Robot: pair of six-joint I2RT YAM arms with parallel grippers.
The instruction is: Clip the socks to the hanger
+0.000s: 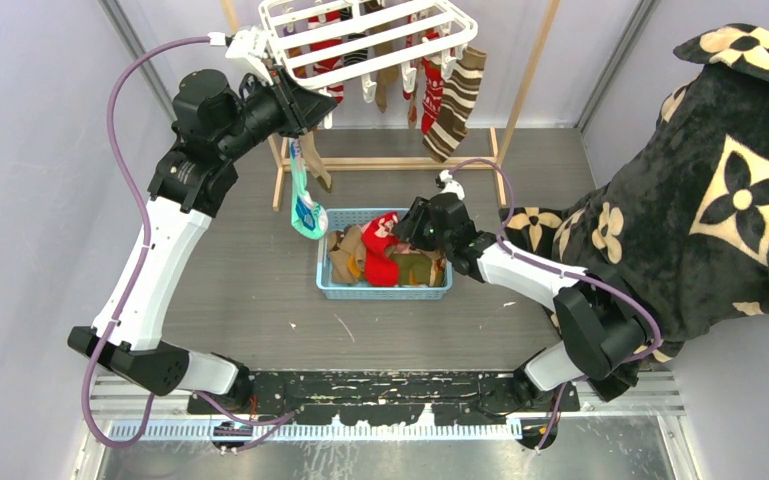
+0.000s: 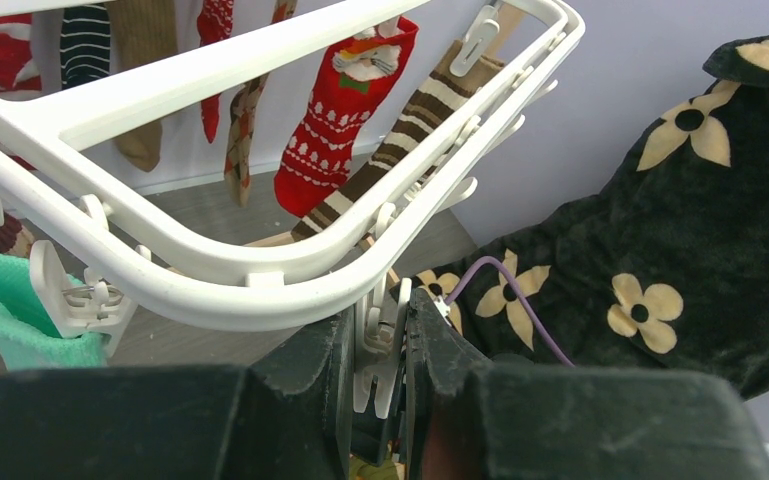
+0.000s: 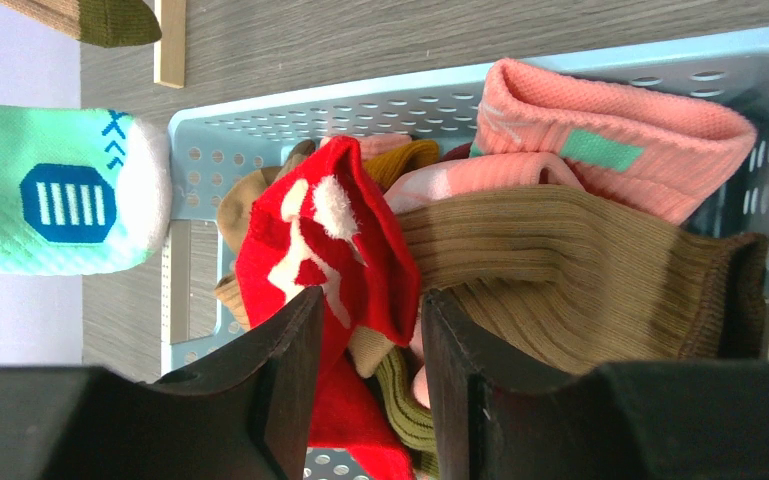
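My left gripper is shut on a white clip [image 2: 380,380] at the front edge of the white hanger [image 1: 380,66]. A mint sock [image 1: 309,212] hangs from the hanger, beside several other hanging socks. My right gripper is part open above the blue basket [image 1: 385,292], its fingertips over a red sock with white figures [image 3: 290,250]. Brown, olive and pink socks [image 3: 610,140] lie around it in the basket.
A wooden stand [image 1: 350,163] carries the hanger at the back. A dark flowered blanket [image 1: 690,200] fills the right side. Bare floor shows around the basket.
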